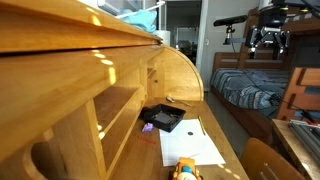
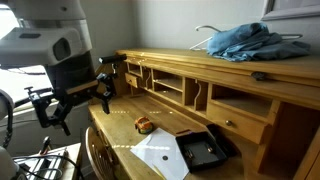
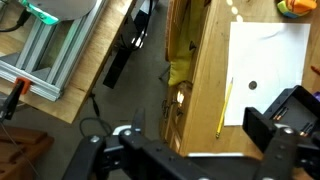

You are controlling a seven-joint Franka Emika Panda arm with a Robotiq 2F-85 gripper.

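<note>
High above the floor, beside the wooden desk, my gripper hangs empty with its fingers spread wide. The wrist view shows the gripper open, with the floor gap and the desk's edge below. On the desktop lies a white sheet of paper with a yellow pencil along its side and a small dark round thing on it. A black tray stands beside the paper. An orange toy sits at the paper's other end. In exterior view 2 the gripper is in the left foreground.
A raised shelf runs along the desk's back, with blue cloth on top. A small purple thing lies near the tray. A wooden chair stands at the desk's front. A tray, a toy and a pencil surround the paper.
</note>
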